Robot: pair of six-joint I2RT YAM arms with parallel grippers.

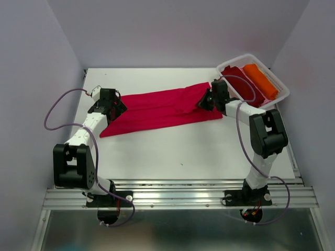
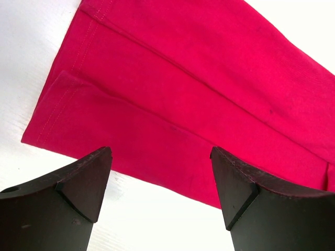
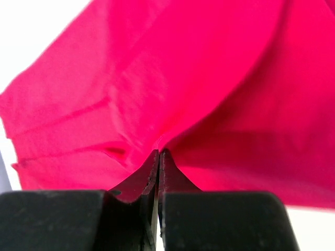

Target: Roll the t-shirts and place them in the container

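A red t-shirt point(image 1: 152, 111) lies folded into a long strip across the white table, its layers overlapping lengthwise. My left gripper is open above the shirt's left end, and only cloth lying below shows past its fingers. At the right end my right gripper is shut, its tips pinching a raised fold of the red shirt point(image 3: 183, 99). That fold rises toward the fingertips in the right wrist view. In the top view the right gripper's tips point(image 1: 200, 106) partly hide this end of the cloth.
A white basket point(image 1: 284, 93) at the back right holds a dark red folded cloth point(image 1: 238, 81) and an orange rolled cloth point(image 1: 260, 78). Bare table point(image 1: 178, 157) lies in front of the shirt.
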